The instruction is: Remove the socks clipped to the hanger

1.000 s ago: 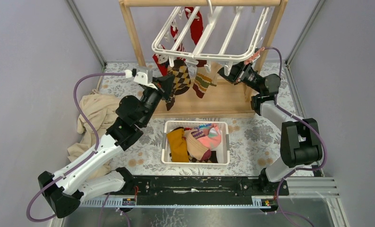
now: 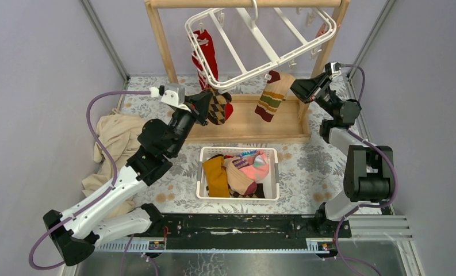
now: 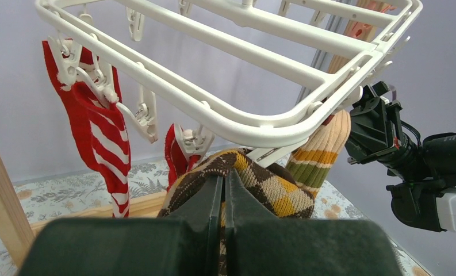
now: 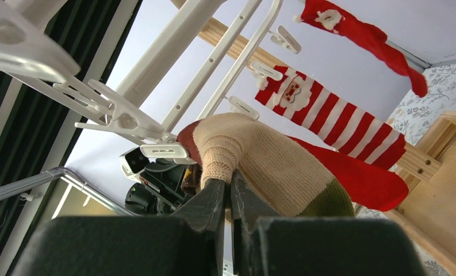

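The white hanger (image 2: 260,46) holds clipped socks. My left gripper is shut at the brown-and-yellow checkered sock (image 3: 271,195), which appears pinched at its fingertips. My right gripper is shut on the beige striped sock (image 4: 277,172), whose maroon end is still at a clip (image 4: 162,150). Red-and-white striped sock (image 4: 340,123) and red Santa sock (image 4: 352,26) hang farther along. The white basket (image 2: 237,200) holds several loose socks.
A wooden frame (image 2: 156,34) stands around the hanger, with a wooden tray floor (image 2: 254,132) below. Crumpled beige cloth (image 2: 113,149) lies at the left. Patterned table surface (image 2: 311,172) is clear right of the basket.
My right gripper has moved rightward with the beige sock stretched toward it. The hanger has swung and tilted, its socks shifting with it. The left arm has moved very little.
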